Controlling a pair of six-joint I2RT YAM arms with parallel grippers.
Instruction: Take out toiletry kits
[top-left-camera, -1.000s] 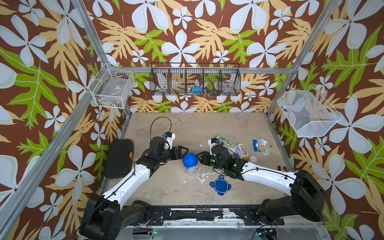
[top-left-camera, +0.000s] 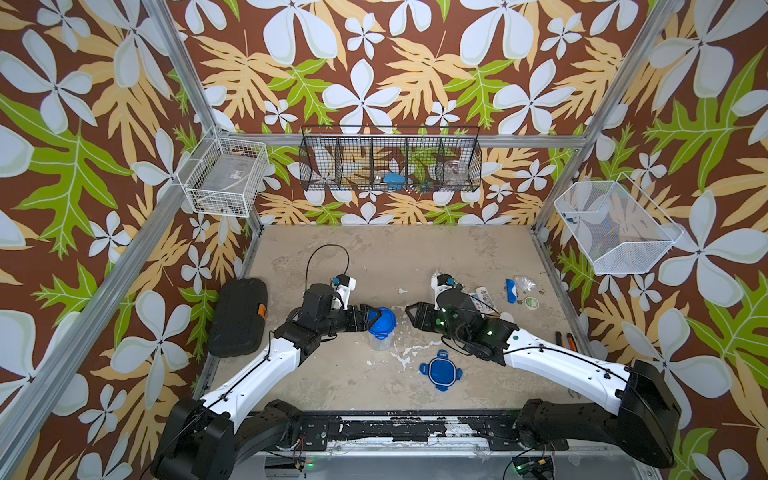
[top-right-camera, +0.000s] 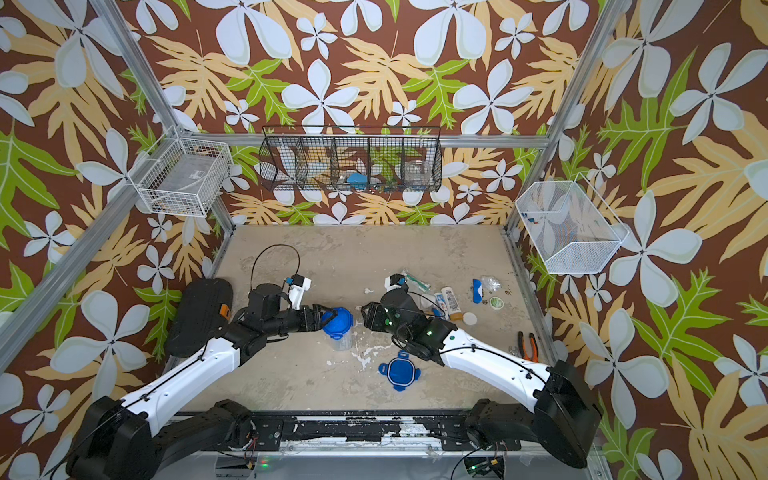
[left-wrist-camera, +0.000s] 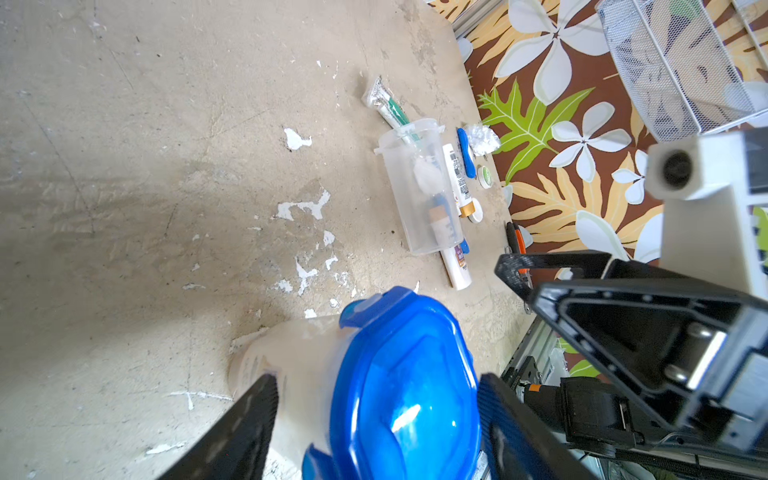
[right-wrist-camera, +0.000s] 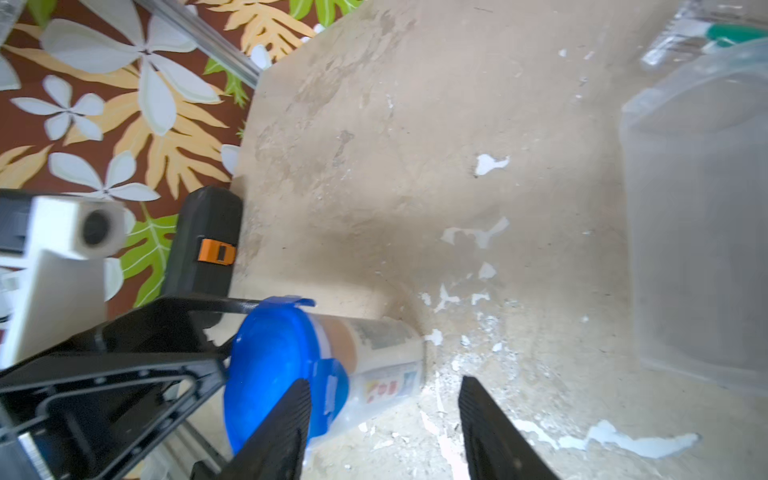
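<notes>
A translucent container with a blue snap lid (top-left-camera: 382, 323) stands on the table between my grippers, its lid still on. In the left wrist view the blue lid (left-wrist-camera: 412, 400) shows between the fingers of my open left gripper. Whether those fingers touch it I cannot tell. My right gripper is open and apart from the container, to its right. Inside the container's clear wall (right-wrist-camera: 384, 384) some peach and printed items show dimly. An empty clear container (left-wrist-camera: 420, 188) lies on its side to the right, and a separate blue lid (top-left-camera: 441, 371) lies flat near the front.
Toiletries lie at the right: a green-white tube (left-wrist-camera: 389, 104), a white tube (left-wrist-camera: 457, 180), a blue item (top-left-camera: 510, 291) and a small round tin (top-left-camera: 531, 303). A black case (top-left-camera: 237, 317) rests at the left. The back of the table is clear.
My right gripper has drawn back from the blue lid to the right. My left gripper moved in from the upper left onto the lid.
</notes>
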